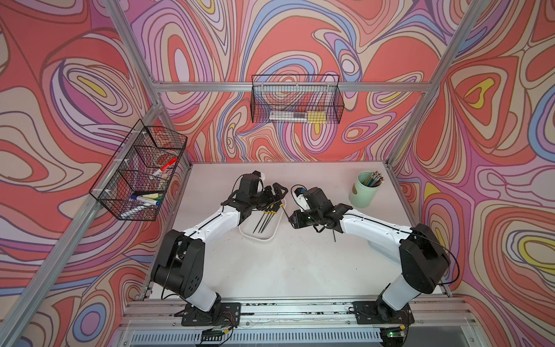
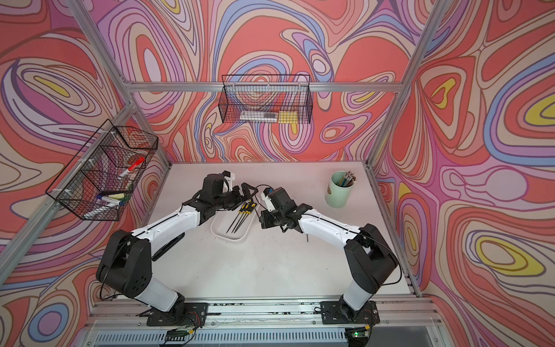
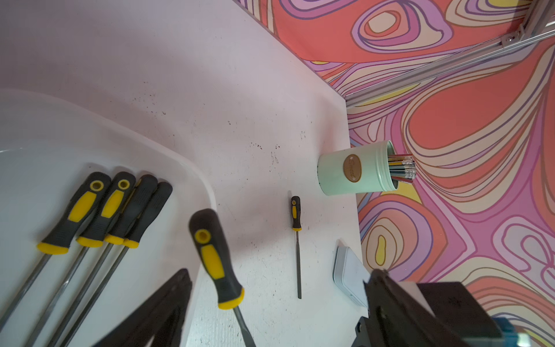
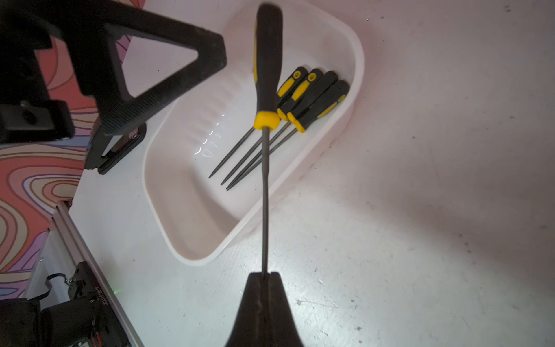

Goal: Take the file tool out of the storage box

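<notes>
A file with a black and yellow handle is held by its thin shank in my right gripper, which is shut on it. Its handle points away from those fingers, above the rim of the white storage box. In the left wrist view the same file shows between the spread fingers of my left gripper, touching neither as far as I can see. That gripper stands open over the box's back right part in the top left view. Several similar files lie side by side inside the box.
Another file lies on the table to the right. Beyond it stand a green pencil cup and a pale container. The table front is clear. Both arms' ends are close together.
</notes>
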